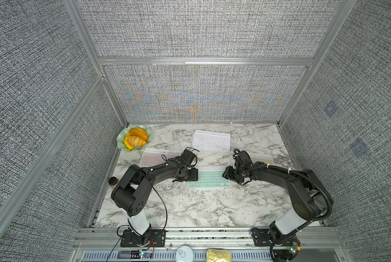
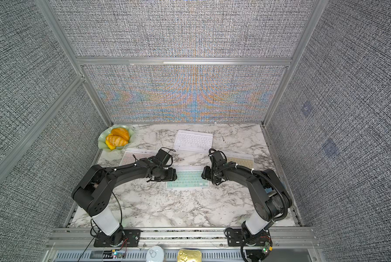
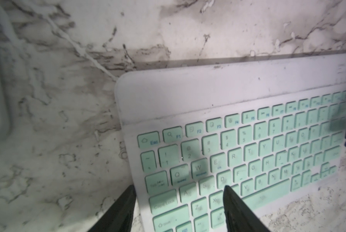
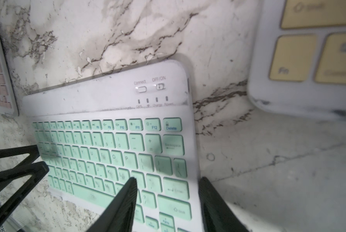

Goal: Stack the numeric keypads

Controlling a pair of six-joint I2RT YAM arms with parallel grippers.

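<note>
A white keyboard with mint-green keys (image 1: 210, 179) lies flat in the middle of the table. Over its left edge stands my left gripper, open, one finger at the outer side and the other above the keys. My right gripper is open at the opposite short edge, its fingers likewise on either side of the rim. Behind it lies an all-white keyboard (image 1: 211, 141). The pink-keyed keyboard (image 1: 154, 158) is partly behind the left arm. A yellow-keyed keyboard (image 4: 296, 58) sits to the right, largely covered by the right arm from above.
At the back left, a pale green bowl (image 1: 121, 140) holds yellow fruit-like items. A small dark round object (image 1: 113, 180) stands by the left wall. The front of the marble table (image 1: 213, 211) is clear between the arms.
</note>
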